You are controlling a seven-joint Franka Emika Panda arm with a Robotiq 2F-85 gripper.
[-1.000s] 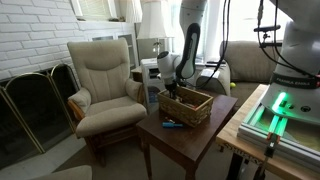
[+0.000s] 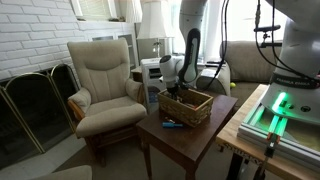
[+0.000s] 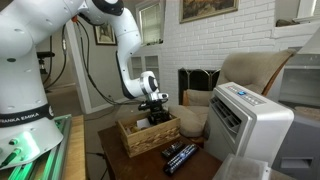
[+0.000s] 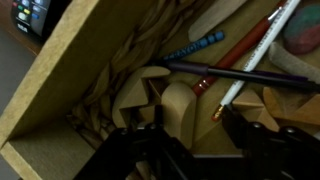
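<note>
My gripper reaches down into a woven basket (image 2: 172, 112), its dark fingers apart. Between them in the wrist view lies a pale, rounded wooden piece (image 4: 179, 108), close to the left finger, with a gap towards the right one. Around it in the basket are more wooden pieces (image 4: 137, 92), a dark pen (image 4: 225, 71), a white pencil (image 4: 262, 48) and a blue patterned stick (image 4: 194, 46). The fingertips are hidden inside the basket (image 3: 140, 141) in exterior view 2.
The basket stands on a dark wooden table (image 2: 165, 134). Beside it lie a blue item (image 2: 172, 125) and a dark remote-like object (image 3: 179, 158). An armchair (image 2: 103, 85) and a white appliance (image 3: 237, 120) stand nearby. The table's right part looks clear.
The arm's white wrist has come down and slightly to the right in exterior view 1, bringing the gripper lower into the basket. The basket has not moved.
</note>
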